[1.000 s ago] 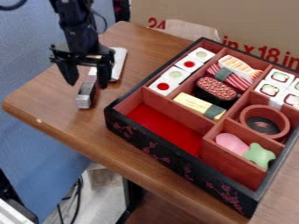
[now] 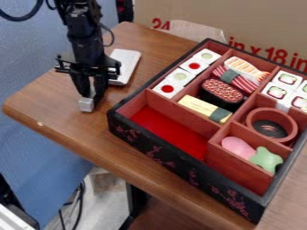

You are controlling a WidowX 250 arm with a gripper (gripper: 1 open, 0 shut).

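Observation:
My gripper (image 2: 92, 92) is over the left part of the wooden table, its dark fingers down around a small silver-grey block (image 2: 86, 104); whether they grip it or only stand behind it is not clear at this size. A white flat item (image 2: 125, 63) lies behind the arm. To the right sits a black bento box (image 2: 132, 126) with red compartments holding toy sushi pieces, white blocks, a round ring, pink and green pieces; its front-left compartment (image 2: 168, 130) is empty.
The wooden table (image 2: 54, 117) is clear at the front left. A cardboard box (image 2: 222, 22) stands at the back. Beyond the table's left edge are a blue surface and cables on the floor.
The gripper's fingers have drawn closer together at the silver block and shifted slightly; the block's upper part is now more hidden behind them.

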